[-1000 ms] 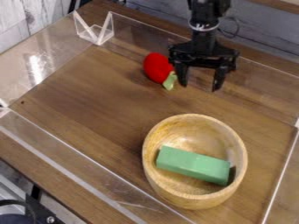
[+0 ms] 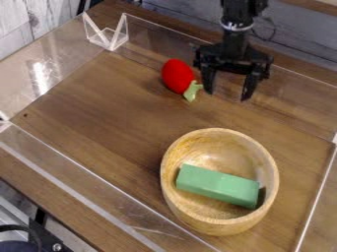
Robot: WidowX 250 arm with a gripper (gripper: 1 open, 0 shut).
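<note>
My black gripper [image 2: 230,71] hangs over the back part of the wooden table, its fingers spread open with nothing visible between them. A red object with a green top [image 2: 178,75] lies just to its left. In the front right sits a wooden bowl [image 2: 198,144] holding a green block [image 2: 218,184], which has a dark end.
Clear plastic walls [image 2: 41,179] edge the table, and a small clear holder [image 2: 105,31] is at the back left. The left and middle of the wooden surface [image 2: 93,118] are bare.
My gripper is now a little higher and further back than about a second ago. The other objects have not visibly moved.
</note>
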